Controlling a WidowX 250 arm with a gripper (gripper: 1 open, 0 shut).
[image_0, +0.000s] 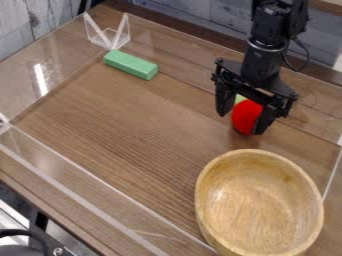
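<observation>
My black gripper (251, 92) is low over the table at the upper right, its fingers around or just above a red round object (246, 119), which is partly hidden behind them. A small pale green item (241, 100) sits just behind the red one. Whether the fingers touch or hold the red object, I cannot tell.
A wide tan bowl (258, 210) fills the lower right. A green block (130, 64) lies at the upper left, near a clear plastic piece at the back. The middle and left of the wooden table (107, 140) are otherwise clear.
</observation>
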